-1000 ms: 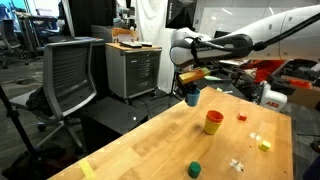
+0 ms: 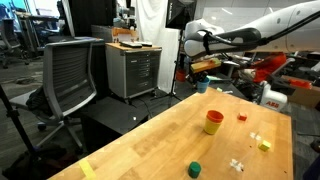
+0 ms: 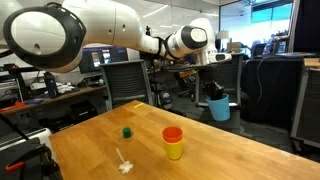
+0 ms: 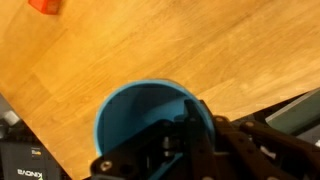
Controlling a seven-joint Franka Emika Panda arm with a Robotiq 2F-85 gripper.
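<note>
A blue cup (image 4: 140,112) is in my gripper, which is shut on its rim. In exterior view 2 the cup (image 3: 219,108) hangs below the gripper (image 3: 217,94); in exterior view 1 the blue cup (image 2: 203,87) shows partly, near the table's far edge. Below and apart from it, a red cup (image 3: 172,132) sits nested in a yellow cup (image 3: 174,150), upright on the table. In the wrist view the blue cup's mouth faces the camera, and part of its rim is hidden behind the dark fingers.
On the wooden table (image 2: 140,150) are a green object (image 2: 194,170), a red block (image 2: 242,118), a yellow block (image 2: 265,146) and a small pale piece (image 3: 124,160). Chairs stand beyond the edge. Much of the tabletop is bare.
The nested red and yellow cups have stayed put.
</note>
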